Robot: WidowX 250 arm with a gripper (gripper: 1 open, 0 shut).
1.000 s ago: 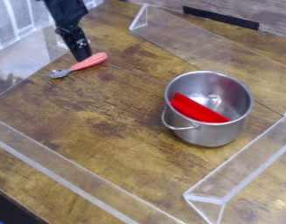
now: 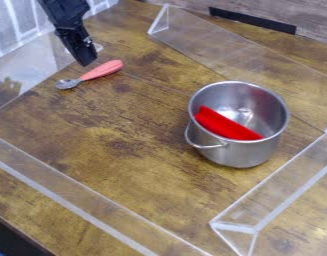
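Observation:
A spoon with a pink-red handle point(image 2: 102, 70) and metal head lies on the wooden table at the upper left. Just above and left of it is my dark gripper point(image 2: 86, 56), apparently shut, with nothing visible between its fingers. A steel pot point(image 2: 237, 152) with a wire handle stands on the right, a long red object point(image 2: 225, 124) inside it.
Clear plastic barriers edge the work area: one along the back point(image 2: 213, 45), one at the right point(image 2: 273, 200), others at the left and front left. The middle of the table point(image 2: 126, 130) is bare.
The gripper has shifted slightly left since about a second ago. The spoon and pot look unmoved.

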